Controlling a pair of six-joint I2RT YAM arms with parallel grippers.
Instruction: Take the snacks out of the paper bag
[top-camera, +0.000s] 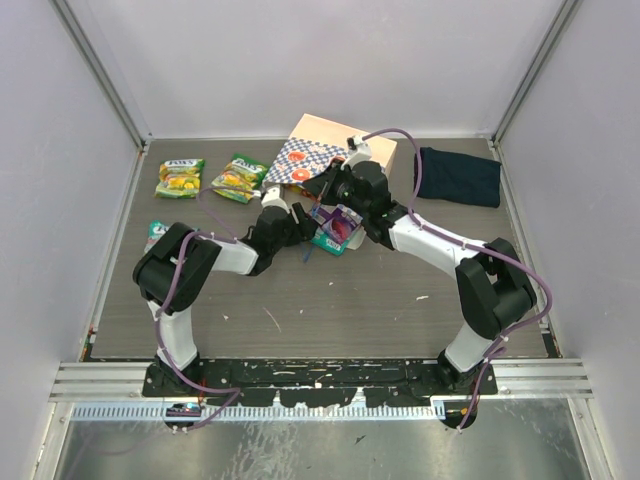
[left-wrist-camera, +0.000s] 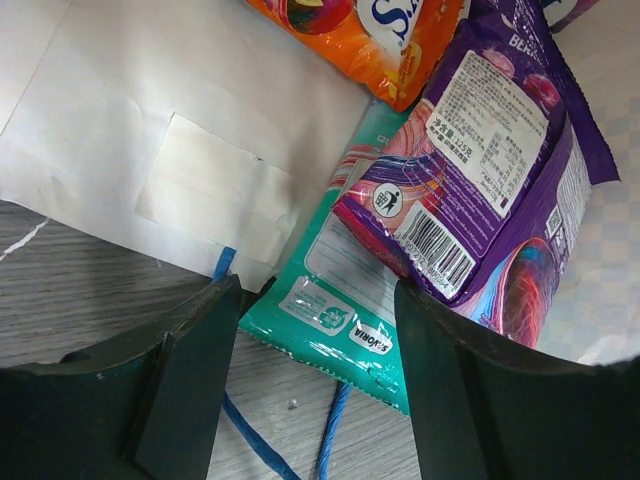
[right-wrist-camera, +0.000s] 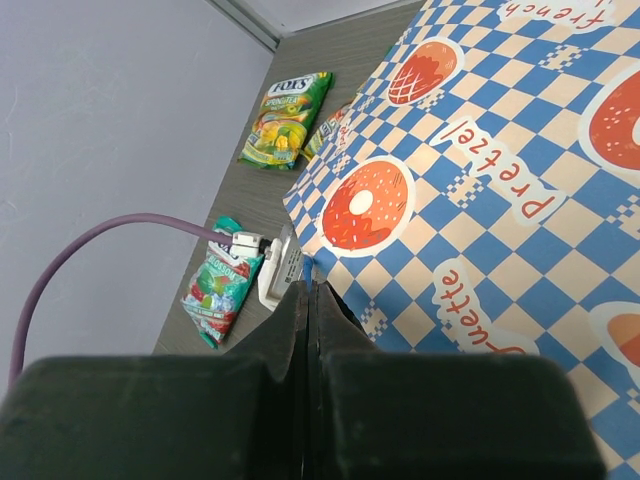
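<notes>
The paper bag (top-camera: 310, 155), checked with printed treats (right-wrist-camera: 470, 220), lies at the back middle, its blue cord handle held by my right gripper, which is shut on it. My left gripper stands open at the mouth, around the lower end of a teal snack pack (left-wrist-camera: 330, 300). Beside that lie a purple pack (left-wrist-camera: 480, 150) and an orange pack (left-wrist-camera: 370, 30), against the white paper (left-wrist-camera: 110, 150). Blue cord (left-wrist-camera: 250, 435) hangs below.
Two green-yellow packs (top-camera: 180, 178) (top-camera: 240, 178) and a partly hidden teal pack (right-wrist-camera: 220, 290) lie at the left. A dark cloth (top-camera: 458, 178) lies back right. The front table is clear.
</notes>
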